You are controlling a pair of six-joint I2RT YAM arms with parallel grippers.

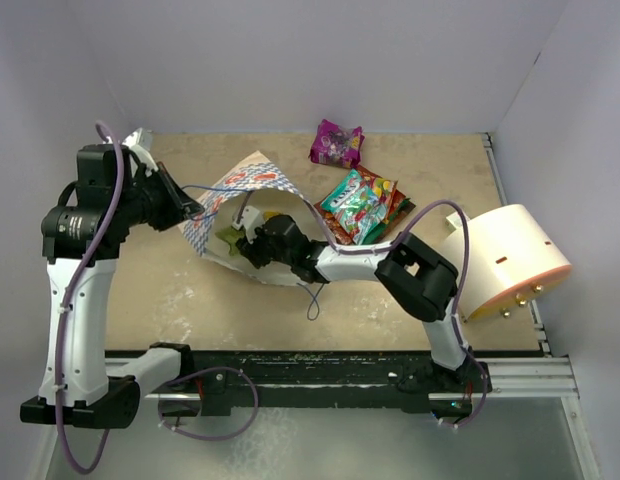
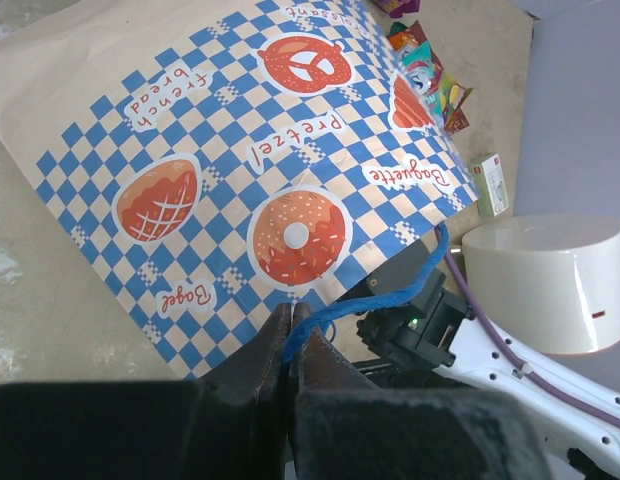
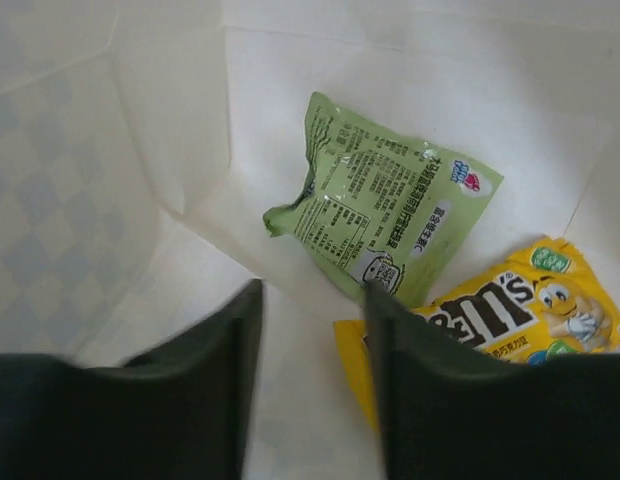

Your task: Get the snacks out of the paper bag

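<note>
The paper bag [image 1: 227, 178], blue-checked with bread prints, lies on its side with its mouth towards the right arm. My left gripper is shut on its blue cord handle [image 2: 390, 298]. Reaching into the bag, my right gripper is part open and nothing shows between its fingers. A green snack packet [image 3: 390, 205] lies against the white inner wall ahead of those fingers. Beside it, a yellow M&M's packet [image 3: 520, 310] is partly covered by the right finger. Snacks outside the bag include a purple packet [image 1: 336, 144] and a pile with a green-and-red packet [image 1: 356, 207].
A cream cylinder [image 1: 502, 262] stands at the right, with a small white box [image 1: 456, 220] behind it. A second, loose cord handle [image 1: 313, 302] hangs from the bag's front edge. Bare table shows at the front left and back right.
</note>
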